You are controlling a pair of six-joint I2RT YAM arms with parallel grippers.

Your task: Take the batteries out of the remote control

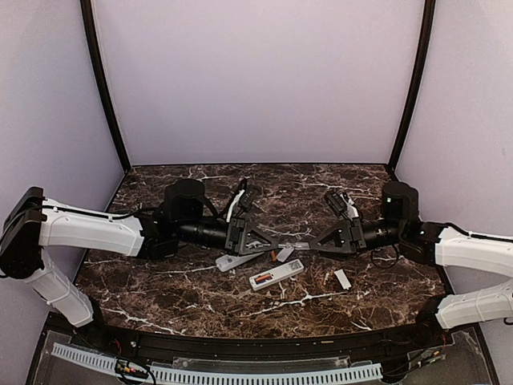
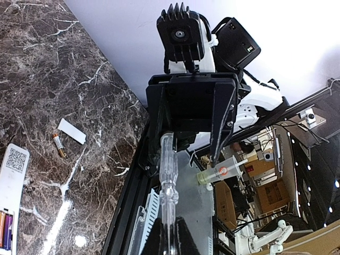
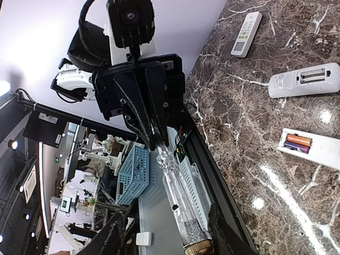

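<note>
A clear plastic stick-like tool (image 1: 295, 246) spans the gap between my two grippers above the table. My left gripper (image 1: 265, 247) is shut on its narrow part, as the right wrist view shows. A copper-coloured tip (image 3: 197, 247) ends the tool. My right gripper stands open around that end, its two fingers apart. In front lies a white remote (image 1: 276, 274) with its battery bay uncovered; an orange battery (image 3: 298, 139) and a purple battery (image 3: 296, 147) sit inside. Behind it is a grey remote (image 3: 284, 85) with an uncovered bay, where no battery shows.
A white cover (image 2: 72, 130) and a loose orange battery (image 2: 58, 144) lie on the table to the right. A third remote (image 3: 247, 34) lies farther left, buttons up. The marble table (image 1: 280, 188) is bare toward the back wall.
</note>
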